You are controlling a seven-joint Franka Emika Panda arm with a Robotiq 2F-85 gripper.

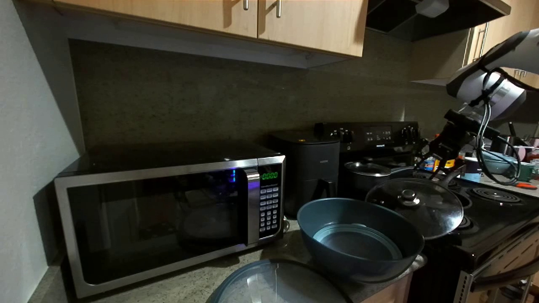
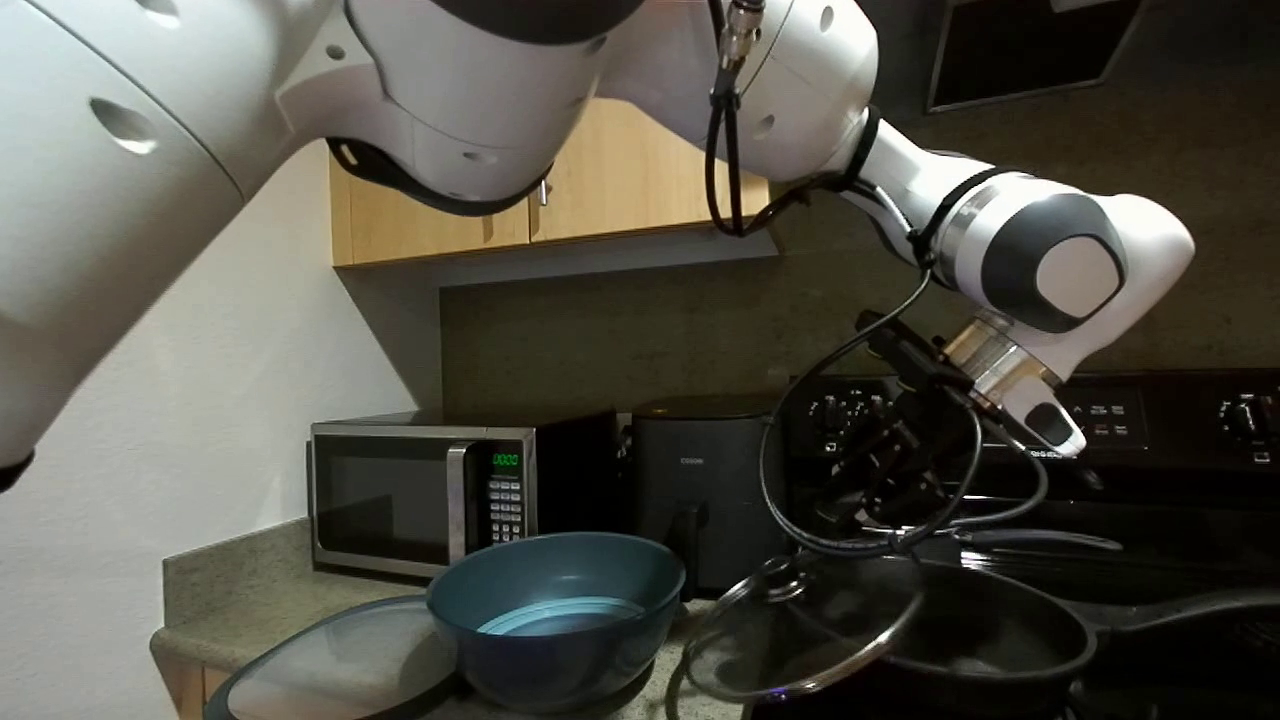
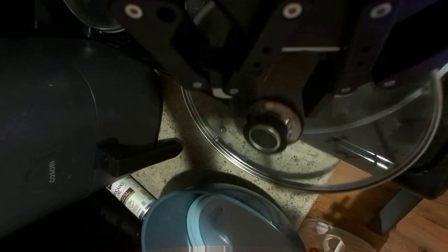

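A clear glass lid with a steel rim hangs tilted over the counter's edge beside the stove, its knob turned toward exterior view 1. My gripper is shut on the lid; the dark fingers hide the exact place of contact. In exterior view 2 the lid overlaps the left side of a black pan, and whether they touch is unclear. The wrist view has the knob just beyond the fingers, with counter and floor visible through the glass.
A blue-green bowl stands close to the lid. Another glass lid lies in front of it. The air fryer and microwave crowd the back. A small lidded pot sits on the stove.
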